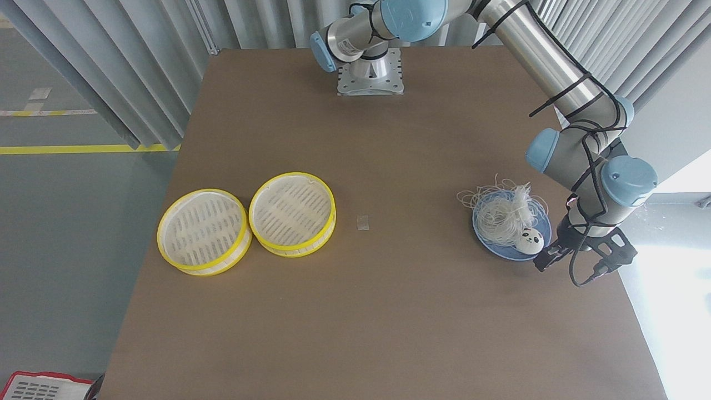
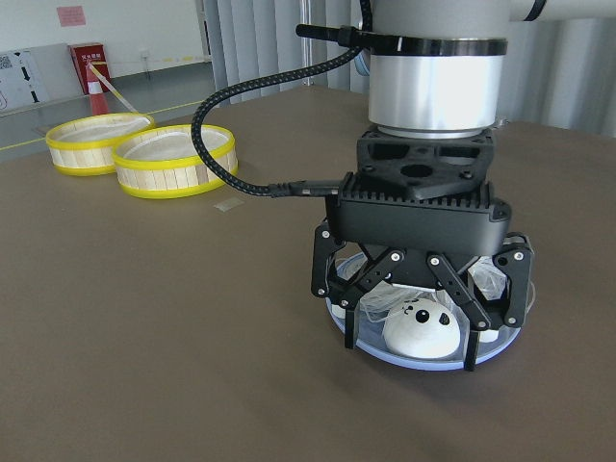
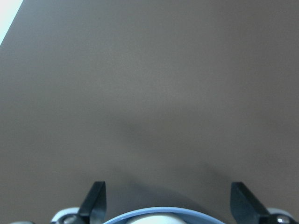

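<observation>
A blue bowl on the right of the table holds white tangled string and a white ball with a panda face. My gripper is open just over the bowl, one finger on each side of the ball in the left view; whether they touch it cannot be told. In the wrist view, the bowl's rim and the top of the ball show between the open fingertips.
Two round yellow-rimmed steamer-like trays sit side by side on the left of the table. The middle and front are clear. The arm's base stands at the back edge.
</observation>
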